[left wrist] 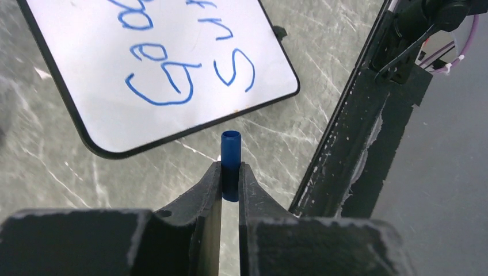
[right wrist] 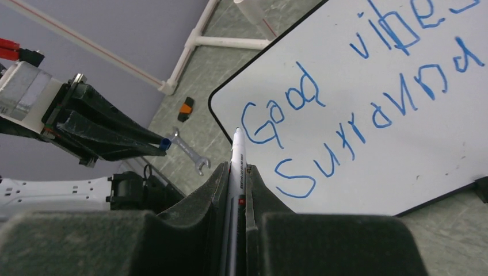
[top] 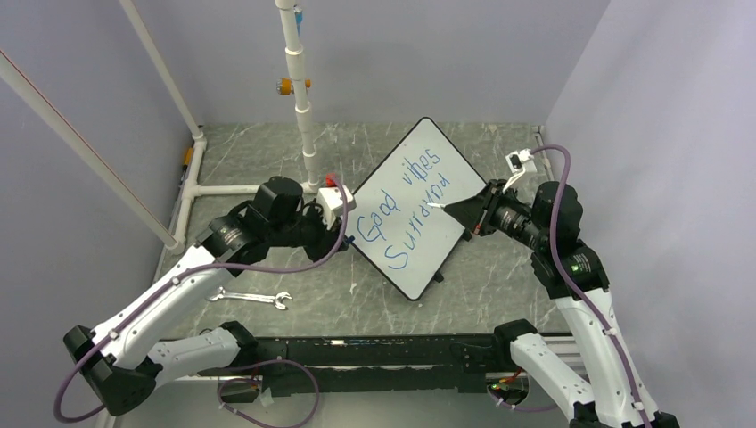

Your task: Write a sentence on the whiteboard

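The whiteboard (top: 426,250) lies at a slant on the table, bearing blue handwriting: "Good vibes" with a second line starting "Surr" below. A white marker (right wrist: 238,155) is clamped in my right gripper (top: 451,211), its bare tip pointing over the board; whether it touches is hard to tell, and no fresh stroke shows. At the board's left corner is my left gripper (top: 346,241), its fingers closed around a small blue cap (left wrist: 231,146). The cap's hollow end faces outward. Marker and cap are apart, a gap of board between them in the top view.
A wrench (top: 254,297) lies on the table at the left, with an orange-black tool (right wrist: 186,109) near it. White pipes (top: 241,189) frame the back left. Bare table surrounds the board's front.
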